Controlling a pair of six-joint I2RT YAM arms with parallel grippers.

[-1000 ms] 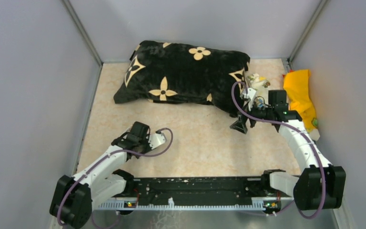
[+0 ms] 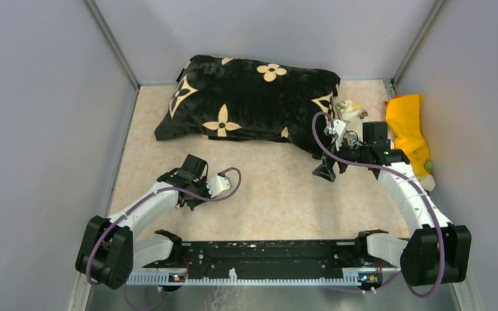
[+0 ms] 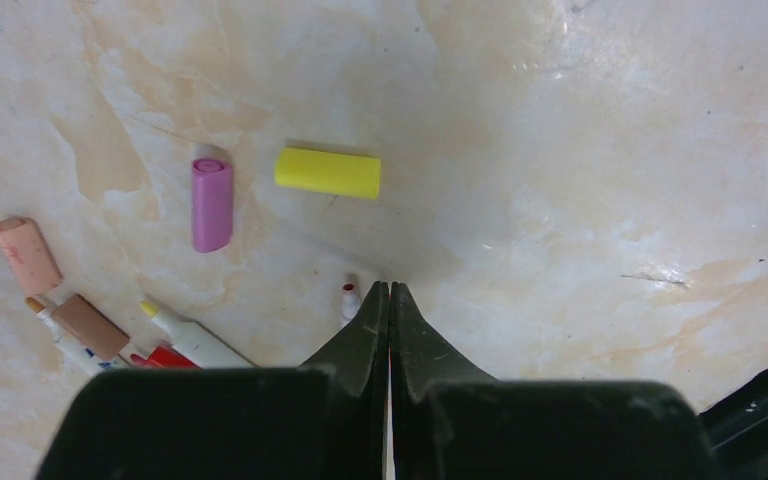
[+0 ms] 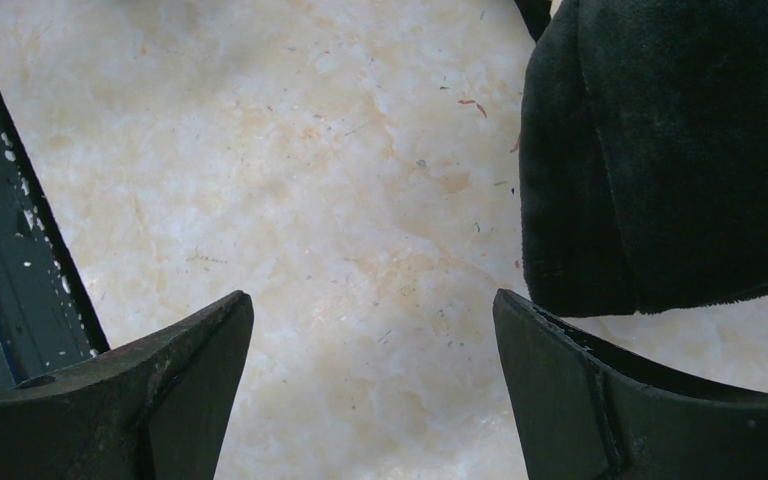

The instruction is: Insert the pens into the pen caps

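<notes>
In the left wrist view a yellow cap point(image 3: 327, 173), a pink-purple cap point(image 3: 211, 206), a peach cap point(image 3: 27, 254), a brown cap point(image 3: 89, 326) and a red cap point(image 3: 165, 359) lie on the table, with several white pens, among them a yellow-tipped one point(image 3: 196, 341). My left gripper is shut, low over them, with a small white pen point(image 3: 349, 300) partly hidden behind its fingertips. My right gripper stands open at the right of the table, nothing between its fingers.
A black patterned cushion point(image 2: 253, 97) fills the back. Yellow cloth point(image 2: 407, 133) and other items lie at the right edge. The middle point(image 2: 272, 194) is clear.
My left arm has moved toward the back of the table and slightly right. The right arm looks unchanged.
</notes>
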